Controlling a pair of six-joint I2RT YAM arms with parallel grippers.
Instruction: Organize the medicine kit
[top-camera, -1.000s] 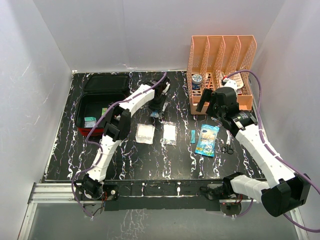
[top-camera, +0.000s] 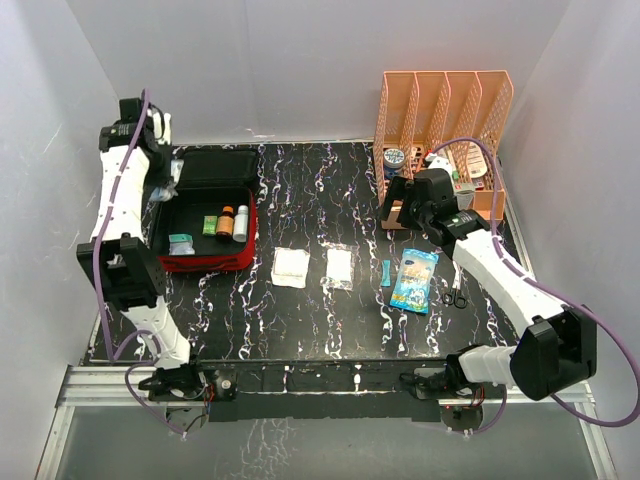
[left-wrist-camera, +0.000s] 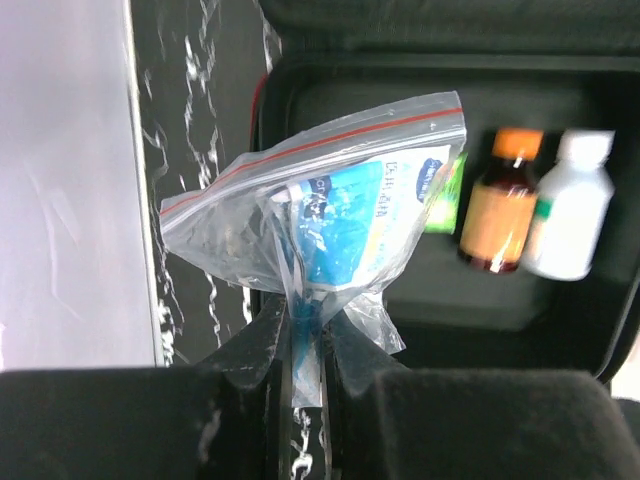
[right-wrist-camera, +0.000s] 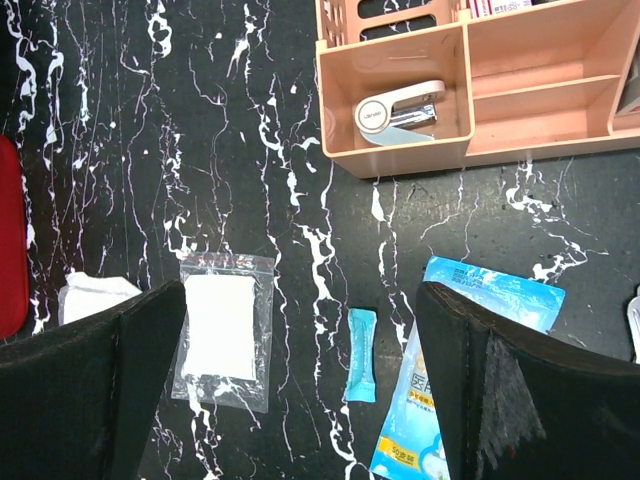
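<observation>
A clear zip bag with a red seal and a blue-and-white packet inside is pinched in my left gripper, which is shut on it. In the top view this bag hangs over the left side of the open black-and-red medicine kit. The kit holds an orange-capped brown bottle, a white bottle, a green box and a small teal packet. Over at the organizer's left front, my right gripper is open, nothing between its fingers.
On the table lie white gauze, a bagged white pad, a teal strip, a blue pouch and scissors. An orange organizer stands back right. Grey wall runs close along the left.
My left gripper has swung left with the bag, from the middle of the table to over the kit's left side. The right gripper has shifted slightly left.
</observation>
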